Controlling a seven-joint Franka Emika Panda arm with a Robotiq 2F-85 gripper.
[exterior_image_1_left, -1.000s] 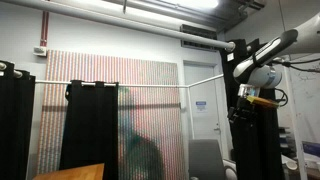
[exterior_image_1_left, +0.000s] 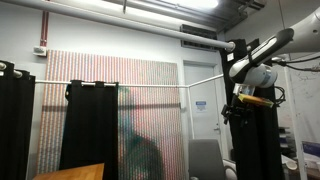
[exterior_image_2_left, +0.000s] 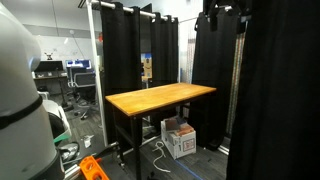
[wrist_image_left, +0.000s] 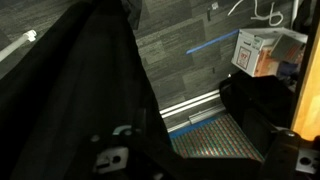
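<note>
My gripper (exterior_image_1_left: 236, 108) hangs high at the right in exterior view 1, in front of a black curtain. In the wrist view the gripper is open, its dark fingers far apart at the lower edge, with no object held between them. Below it are grey floor and black cloth. A wooden table (exterior_image_2_left: 160, 97) stands in the middle of exterior view 2, its visible top bare; only its edge (wrist_image_left: 309, 95) shows at the right of the wrist view.
Black curtains (exterior_image_2_left: 275, 100) hang close around the arm. A cardboard box (exterior_image_2_left: 179, 140) sits on the floor under the table, with cables (exterior_image_2_left: 158, 155) nearby. A grey chair (exterior_image_1_left: 207, 158) stands near the door (exterior_image_1_left: 203, 105). An orange object (exterior_image_2_left: 93, 168) lies near the white robot arm.
The arm's end has shifted slightly left in exterior view 1. The table and the surroundings look the same.
</note>
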